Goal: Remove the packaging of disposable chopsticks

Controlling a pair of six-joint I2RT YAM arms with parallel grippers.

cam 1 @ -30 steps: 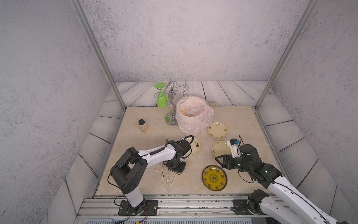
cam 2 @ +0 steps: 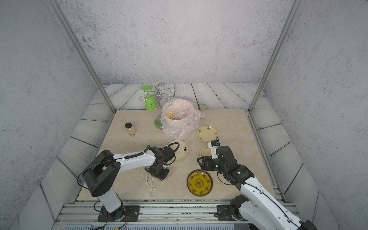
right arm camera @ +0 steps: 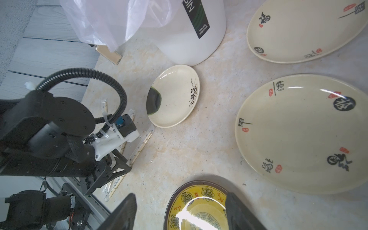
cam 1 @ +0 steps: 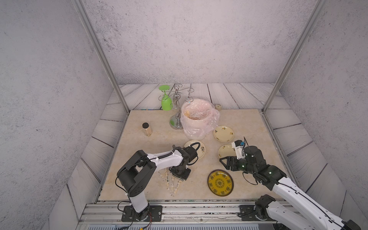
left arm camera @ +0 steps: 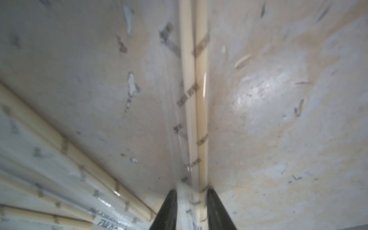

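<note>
Low over the table, my left gripper is part open, its two fingers on either side of a wrapped pair of chopsticks (left arm camera: 195,115). The pair lies in a clear printed sleeve; whether the pads touch it I cannot tell. More wrapped chopsticks (left arm camera: 72,153) fan out at the lower left of the left wrist view, and the top left view shows several packets (cam 1: 167,180) near the table's front. My right gripper hangs above the yellow plate (right arm camera: 187,187), its fingers apart with nothing held between them.
A bin (cam 1: 199,115) lined with a pinkish bag stands at the back. Cream plates (right arm camera: 302,134) lie at the centre right. Behind are a metal rack (cam 1: 176,118) with a green glass (cam 1: 166,101) and a black-capped jar (cam 1: 146,129). The table's left side is largely clear.
My left arm has shifted slightly, its gripper settling lower over the chopsticks. The right arm moved slightly left. The objects on the table look unmoved.
</note>
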